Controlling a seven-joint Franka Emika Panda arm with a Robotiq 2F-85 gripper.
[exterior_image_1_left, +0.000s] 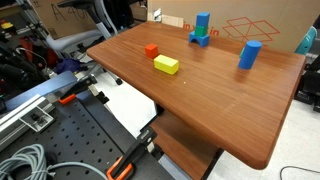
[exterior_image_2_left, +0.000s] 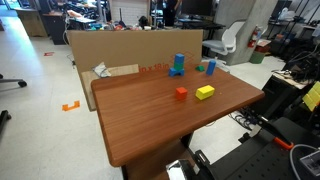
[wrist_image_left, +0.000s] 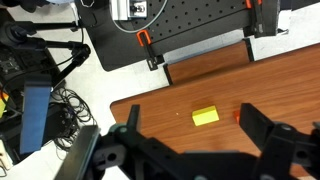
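Note:
A yellow block (exterior_image_1_left: 166, 65) lies flat on the wooden table, with a smaller red block (exterior_image_1_left: 151, 50) close beside it. Further back stands a stack of blue and green pieces (exterior_image_1_left: 201, 26) on a blue base. To its right in exterior view 1 is an upright blue cylinder (exterior_image_1_left: 250, 56). My gripper shows at the bottom of the wrist view, its dark fingers wide apart and nothing visibly held. Beyond the fingers, well apart from them, appear the yellow block (wrist_image_left: 205, 116) and the red block (wrist_image_left: 239, 117). Neither exterior view shows the fingers clearly.
The wooden table (exterior_image_2_left: 138, 127) has broad bare areas around the blocks. A brown panel (exterior_image_2_left: 128, 50) runs along its back edge. A dark perforated base (wrist_image_left: 200, 25) with clamps sits beside the table across a gap. Cables lie near the base.

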